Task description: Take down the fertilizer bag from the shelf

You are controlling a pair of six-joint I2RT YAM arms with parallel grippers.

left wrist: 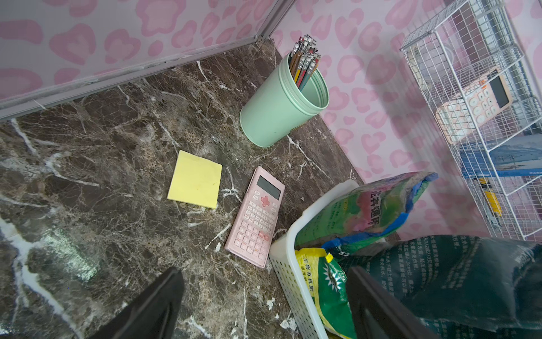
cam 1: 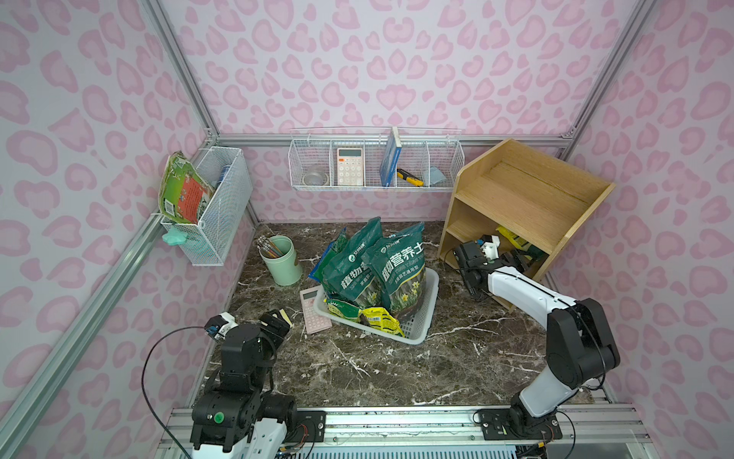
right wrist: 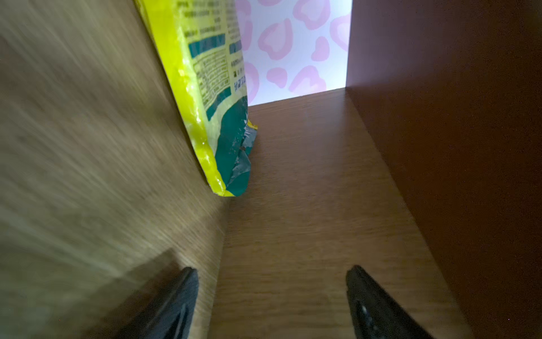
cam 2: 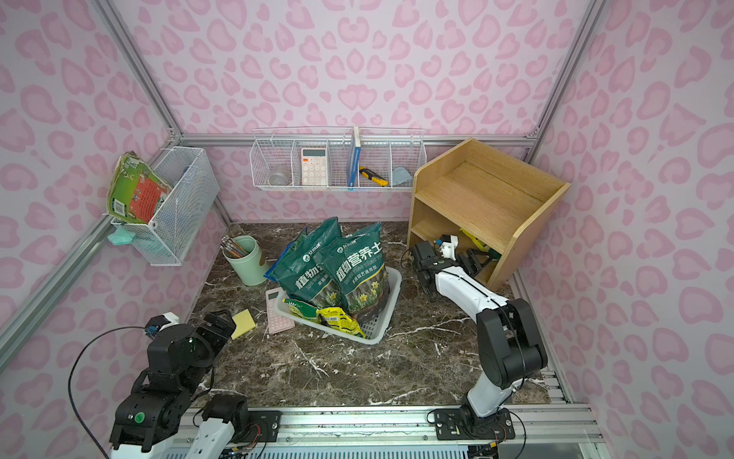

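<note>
A yellow and green fertilizer bag (right wrist: 206, 79) stands in the lower compartment of the wooden shelf (cam 2: 489, 191), close to one side panel in the right wrist view. My right gripper is open inside that compartment, low and apart from the bag, with nothing between its fingers. From above, the shelf's upper board and the arm hide most of the fertilizer bag (cam 1: 520, 243). Over the left part of the table my left gripper hangs open and empty.
A white basket (cam 1: 416, 332) full of bags stands mid-table, beside a pink calculator (left wrist: 257, 217). A yellow note (left wrist: 195, 179) and green pencil cup (left wrist: 282, 104) are at left. Wire baskets (cam 1: 306, 183) hang on the walls. The front right table is clear.
</note>
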